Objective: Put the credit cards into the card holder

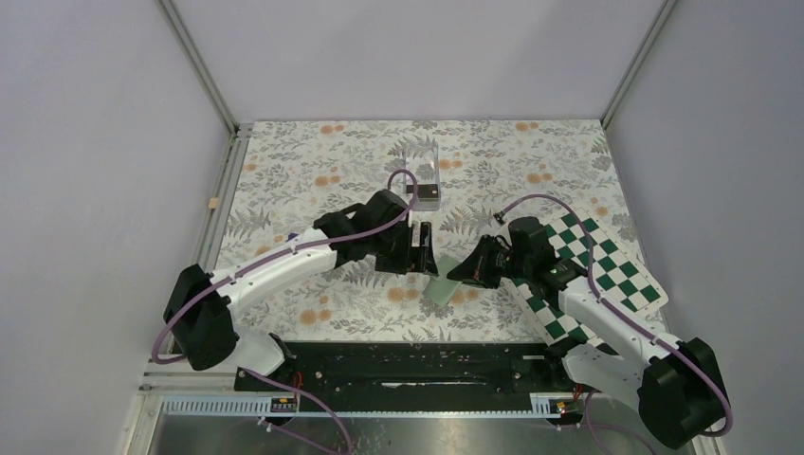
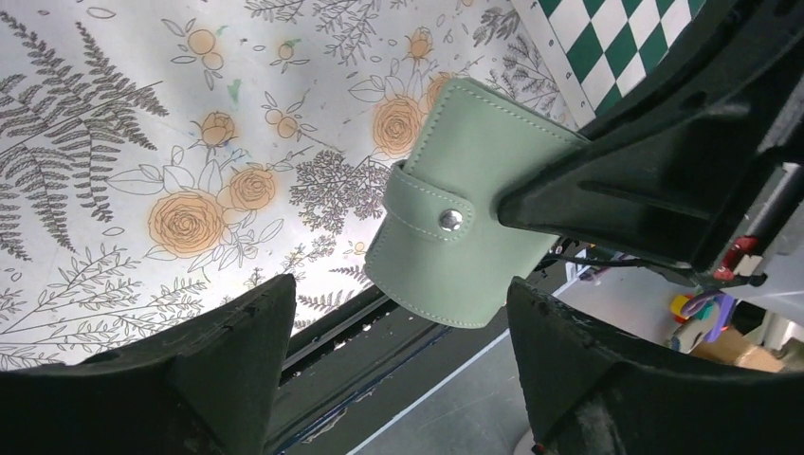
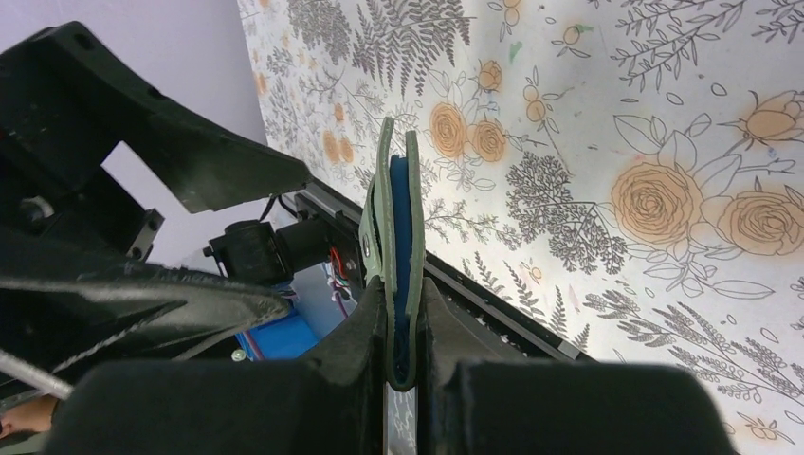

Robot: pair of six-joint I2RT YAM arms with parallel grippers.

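The pale green card holder (image 2: 474, 209) is gripped at one side by my right gripper, which is shut on it. Its strap is snapped closed with a silver stud in the left wrist view. From the right wrist view I see the holder (image 3: 415, 237) edge-on, a dark blue layer (image 3: 402, 246) between its green covers. My left gripper stands open just beside the holder, with nothing between its fingers. In the top view the holder (image 1: 442, 284) hangs between the two grippers. Whether cards are inside cannot be made out.
A clear box (image 1: 423, 175) with a dark item in its near end lies at the back middle. A green-and-white checkered board (image 1: 621, 275) occupies the right side, under the right arm. A small blue thing (image 1: 292, 236) shows behind the left arm. The back left of the floral cloth is free.
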